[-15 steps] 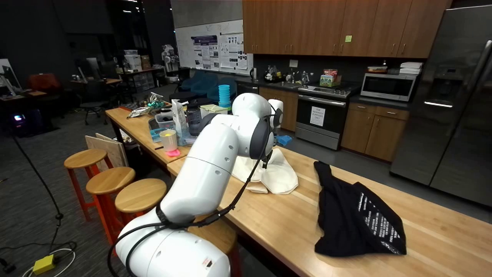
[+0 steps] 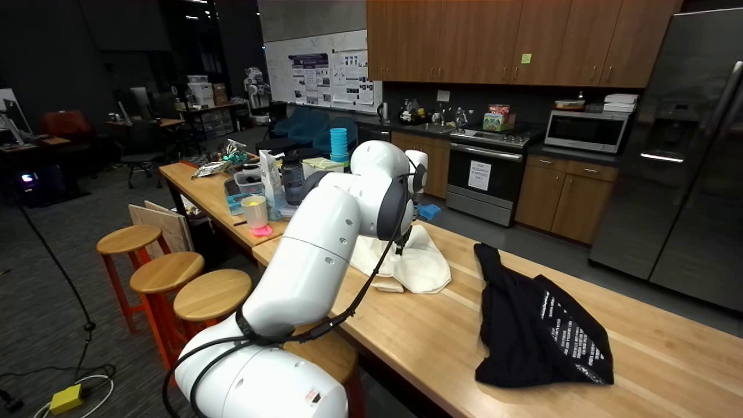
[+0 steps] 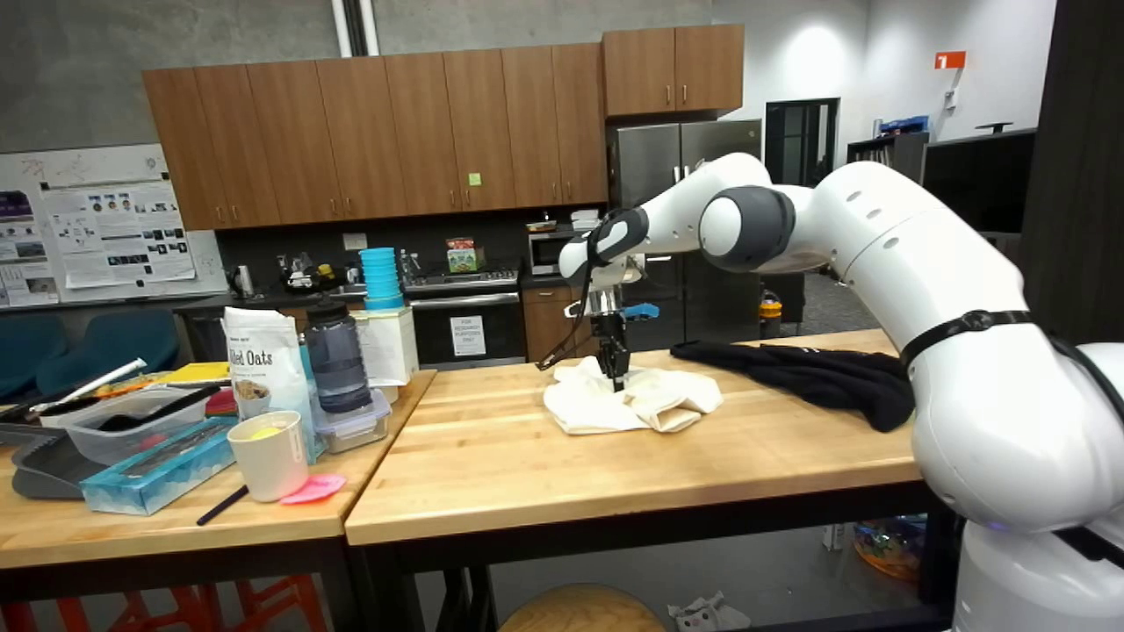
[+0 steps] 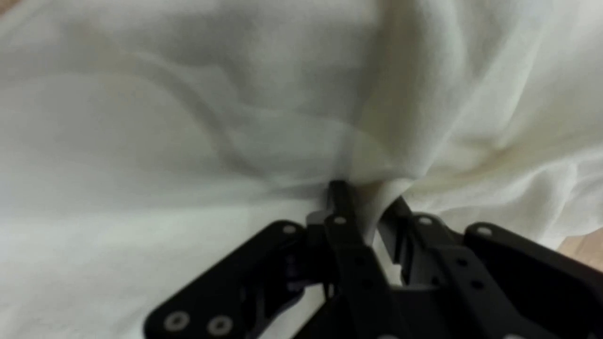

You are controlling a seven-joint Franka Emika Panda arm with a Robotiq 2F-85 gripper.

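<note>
A cream cloth (image 3: 674, 395) lies rumpled on the wooden table, its folds raised around my gripper (image 3: 616, 381), which points straight down into it. In the wrist view the cloth (image 4: 141, 226) fills nearly the whole picture. There my black gripper stands part open, with a narrow gap between its fingertips. A raised fold of the cloth runs down between the fingers, close against the right one; whether it is gripped does not show. In exterior view 1 the arm hides part of the cloth (image 2: 425, 268).
A black printed garment (image 2: 536, 327) is spread on the table, apart from the cloth. On the adjoining table stand a white cup (image 3: 269, 458), an oats bag (image 3: 263, 358) and a dark bottle (image 3: 337, 358). The table's front half (image 3: 506, 463) is bare.
The arm stands in the same place. The cloth's edge beside the gripper has shifted very slightly; nothing else visibly differs.
</note>
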